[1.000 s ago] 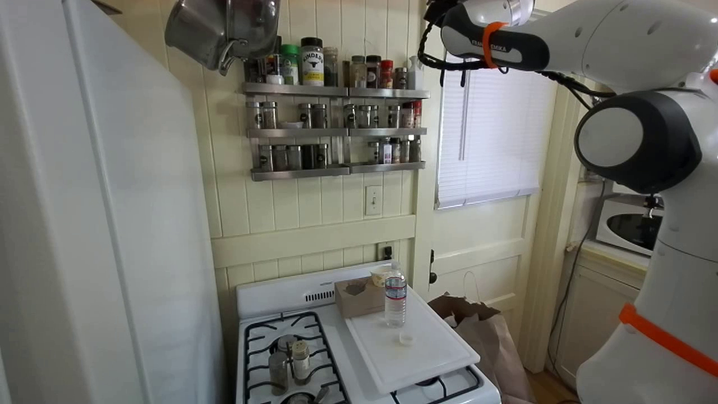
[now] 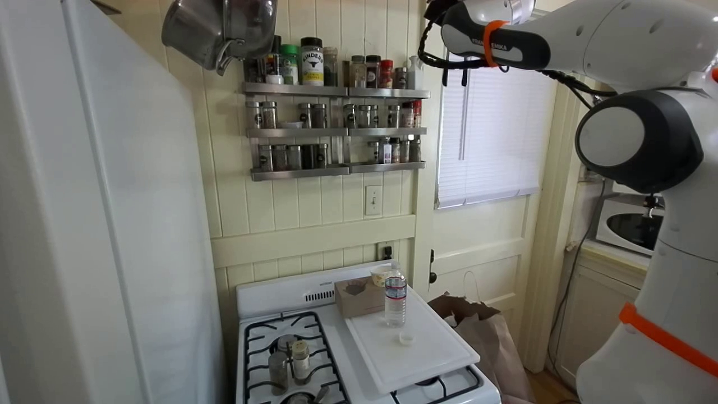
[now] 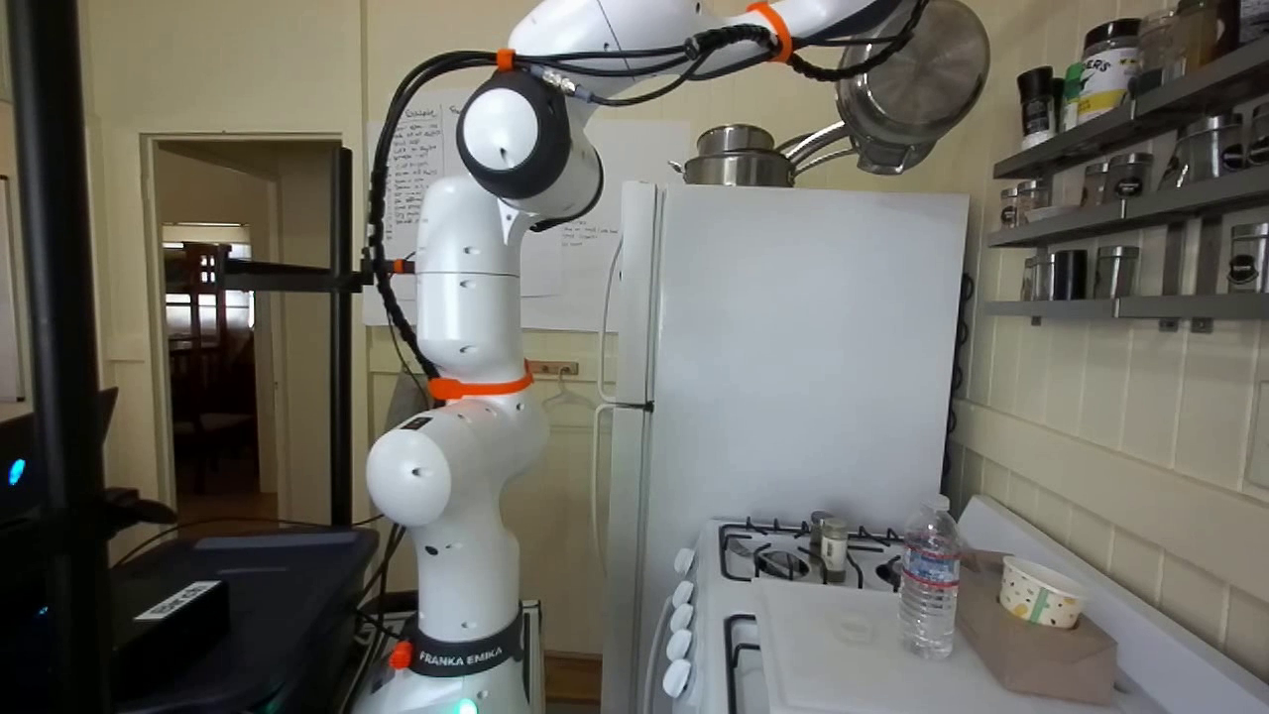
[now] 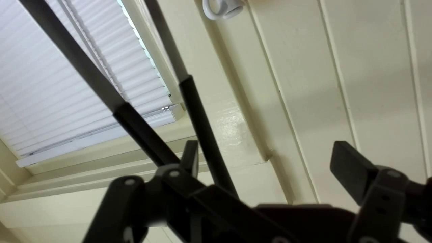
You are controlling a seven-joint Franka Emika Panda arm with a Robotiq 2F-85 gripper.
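Observation:
In the wrist view my gripper stands open, its dark fingers wide apart, with the cream panelled wall, a white-blinded window and two dark rods beyond them. It is raised high, well above the stove, and its fingertips are mostly out of both exterior views. On the white board (image 2: 424, 357) over the stove's right side stands a clear water bottle (image 2: 395, 306). A small white round piece (image 2: 405, 339) lies in front of it. A patterned paper cup (image 3: 1042, 593) rests on a brown box (image 3: 1035, 654) at the back. Two spice jars (image 2: 300, 361) stand on the left burner grate.
Wall shelves (image 2: 299, 173) full of spice jars hang above the stove. Steel pots (image 2: 219, 30) hang high near the fridge (image 3: 809, 357). A paper bag (image 2: 491, 343) stands right of the stove. Much of the board's front is bare.
The hanging steel pots have shifted very slightly to the left. The arm is almost still, and the things on the stove are unmoved.

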